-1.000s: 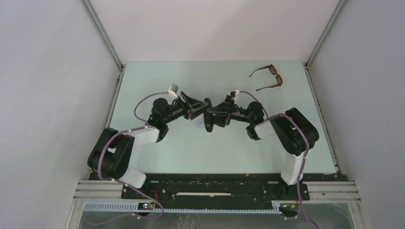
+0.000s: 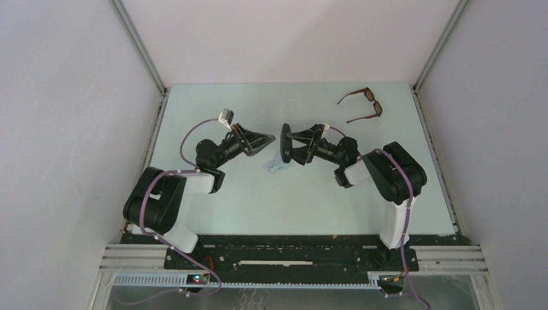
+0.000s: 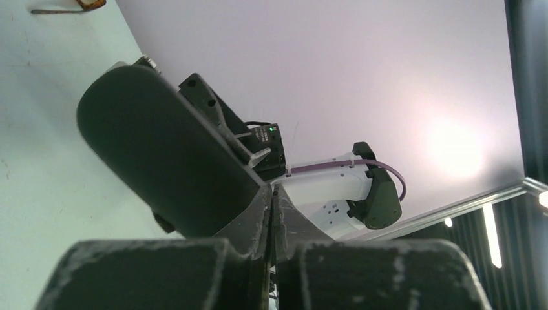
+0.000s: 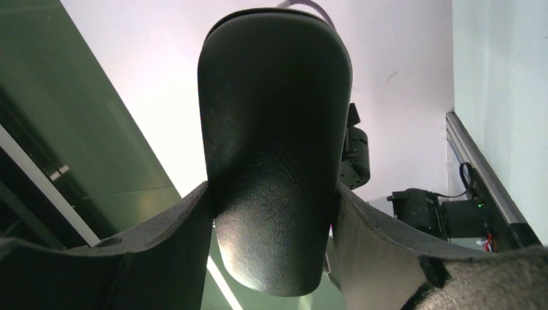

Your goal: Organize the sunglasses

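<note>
A dark, rounded glasses case (image 2: 286,147) is held up over the middle of the table by my right gripper, whose fingers are shut on its two sides. In the right wrist view the case (image 4: 274,123) looks closed. My left gripper (image 2: 273,138) is just left of the case, apart from it. Its fingertips meet or nearly meet in the left wrist view, nothing visible between them. Brown sunglasses (image 2: 378,108) lie with temples unfolded at the table's far right; part of them (image 3: 94,4) shows in the left wrist view.
A light blue cloth (image 2: 274,165) lies on the table below the two grippers. Walls border the table (image 2: 304,210) at the back and both sides. The front and the back left of the tabletop are clear.
My left gripper has drawn back a little to the left, and a gap now separates it from the case. The case has risen or swung slightly toward the back in the right gripper. The sunglasses have not moved.
</note>
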